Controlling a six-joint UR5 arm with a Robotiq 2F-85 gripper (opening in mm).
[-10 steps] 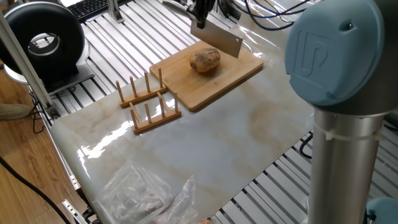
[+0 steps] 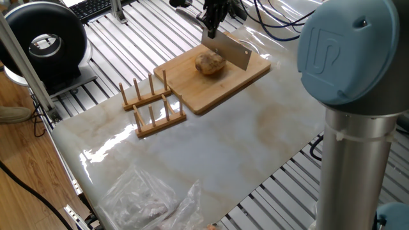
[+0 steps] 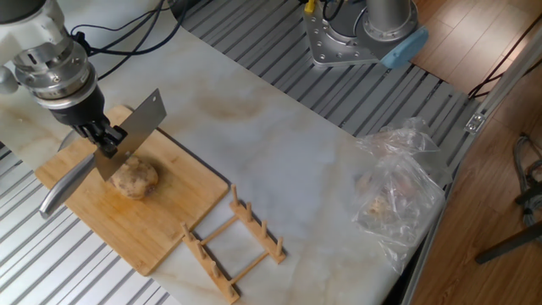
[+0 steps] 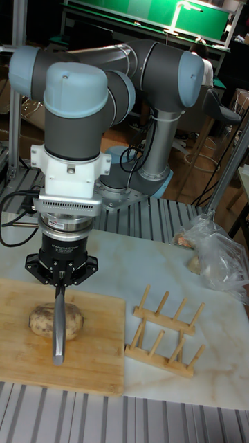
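My gripper (image 3: 107, 144) is shut on a cleaver with a broad metal blade (image 2: 227, 51) and a silver handle (image 3: 68, 184). A brown potato (image 2: 209, 62) rests on the wooden cutting board (image 2: 238, 79). The blade stands upright over the board, right beside or above the potato; whether it touches the potato I cannot tell. In exterior view 3 the handle (image 4: 59, 332) points toward the camera and covers part of the potato (image 4: 44, 319), and the blade is mostly hidden behind it.
A wooden peg rack (image 2: 152, 111) stands beside the board. Clear plastic bags (image 3: 398, 195) lie at the table's far end from the board. Between them the marbled tabletop (image 2: 223, 150) is bare. Dark cables (image 2: 271, 19) hang near my wrist.
The cleaver has come down and slightly right in exterior view 1, and its blade now overlaps the potato's upper edge there. The potato, board and rack have stayed put.
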